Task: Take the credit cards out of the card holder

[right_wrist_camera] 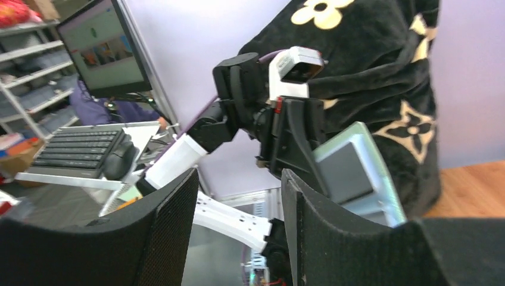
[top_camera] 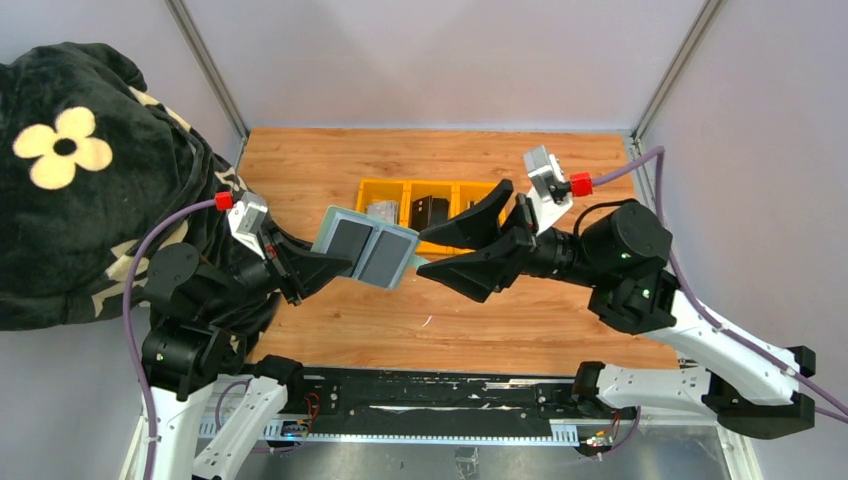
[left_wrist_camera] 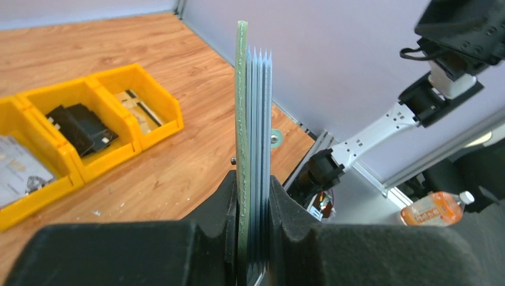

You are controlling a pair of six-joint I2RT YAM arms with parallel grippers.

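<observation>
The card holder (top_camera: pixel 369 246) is pale blue-green with grey panels, and it hangs above the table with my left gripper (top_camera: pixel 340 268) shut on its left end. Seen edge-on in the left wrist view, the holder (left_wrist_camera: pixel 253 119) shows several thin layers pressed together. A pale tab (left_wrist_camera: pixel 276 138) sticks out from its far side. My right gripper (top_camera: pixel 423 253) stands open just right of the holder, with nothing between its fingers. From the right wrist view the holder (right_wrist_camera: pixel 348 173) lies beyond the right finger (right_wrist_camera: pixel 298 220). Whether cards are inside cannot be made out.
A yellow divided tray (top_camera: pixel 368 188) stands at the table's middle behind the holder; its compartments contain a black item (left_wrist_camera: pixel 83 128) and other small things. A dark flowered blanket (top_camera: pixel 90 230) bulges at the left. The front of the wooden table (top_camera: pixel 450 330) is clear.
</observation>
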